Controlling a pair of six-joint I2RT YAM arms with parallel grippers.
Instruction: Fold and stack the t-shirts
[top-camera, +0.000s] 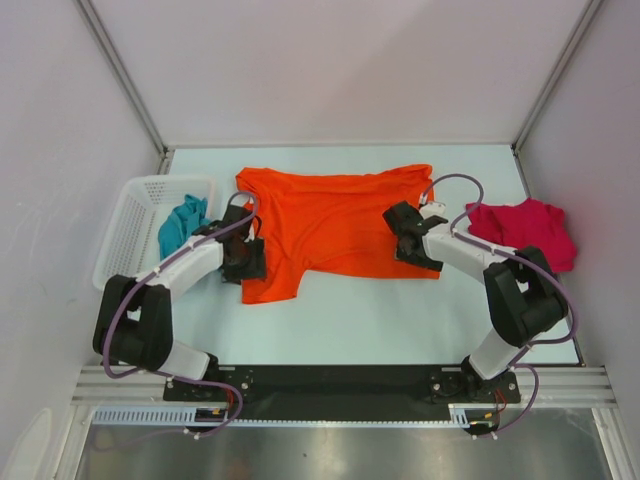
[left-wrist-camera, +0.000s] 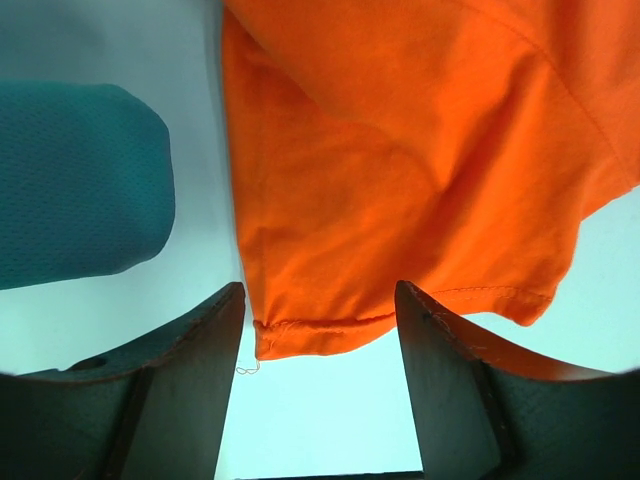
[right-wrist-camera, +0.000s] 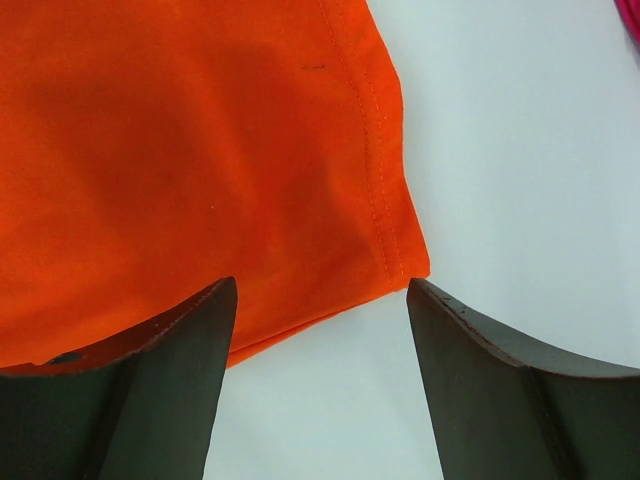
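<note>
An orange t-shirt (top-camera: 330, 225) lies spread over the middle of the table, its near left sleeve reaching toward the front. Over that sleeve hangs my left gripper (top-camera: 246, 277), its fingers partly open. In the left wrist view the sleeve's hem (left-wrist-camera: 320, 330) shows between and beyond the fingertips, not pinched. My right gripper (top-camera: 420, 264) is above the shirt's near right corner. Seen from the right wrist, that stitched corner (right-wrist-camera: 405, 262) lies just past the open fingers, with nothing held. A crumpled magenta shirt (top-camera: 525, 232) rests at the right.
A white basket (top-camera: 122, 236) stands at the left, with teal cloth (top-camera: 181, 225) in it. The same teal cloth (left-wrist-camera: 80, 185) shows close beside the left gripper. The table's front strip (top-camera: 340, 330) is bare.
</note>
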